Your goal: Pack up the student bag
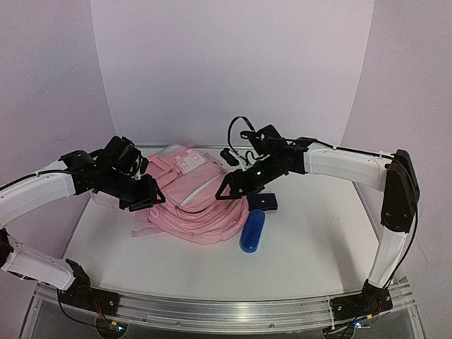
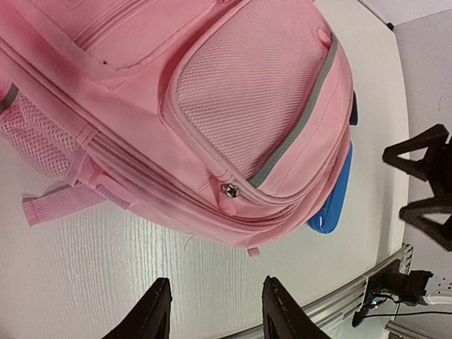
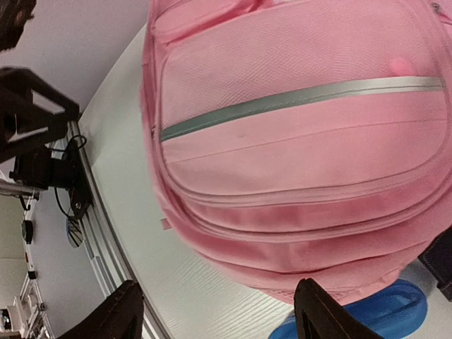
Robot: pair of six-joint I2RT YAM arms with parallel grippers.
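The pink school bag [image 1: 205, 222] lies on the table, its flap [image 1: 185, 185] down over the opening and a grey zip strip along it. What is inside the bag is hidden. In the top view my left gripper [image 1: 145, 203] hovers over the bag's left part. Its fingers [image 2: 152, 311] stand wide apart in the left wrist view, with nothing between them. Over the bag's right part is my right gripper [image 1: 229, 193], also open and empty; its fingers [image 3: 127, 311] are apart in the right wrist view. A blue case [image 1: 252, 232] lies against the bag's right side.
Behind the blue case, a dark flat item [image 1: 267, 202] rests close to the bag. A pink strap [image 2: 67, 205] trails on the table at the bag's left. The table's right half and front are clear, with a metal rail [image 1: 212, 305] along the front edge.
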